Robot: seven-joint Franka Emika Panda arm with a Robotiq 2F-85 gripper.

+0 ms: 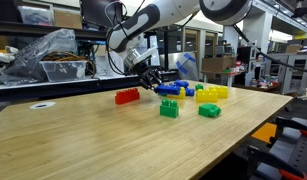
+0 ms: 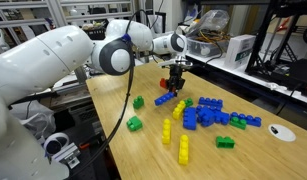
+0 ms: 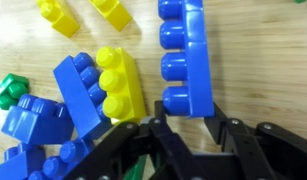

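Note:
A long blue brick is held by one end in my gripper, which is shut on it. The rest of the brick reaches forward from the fingers in the wrist view. The same blue brick shows in exterior view 1, slightly above the wooden table as far as I can judge. From the other side, exterior view 2 shows the gripper above one end of the slanting blue brick.
A red brick lies left of the gripper. Green bricks sit nearer the front. Blue and yellow bricks crowd the table left of the held brick in the wrist view. The table's left part is mostly clear in exterior view 1.

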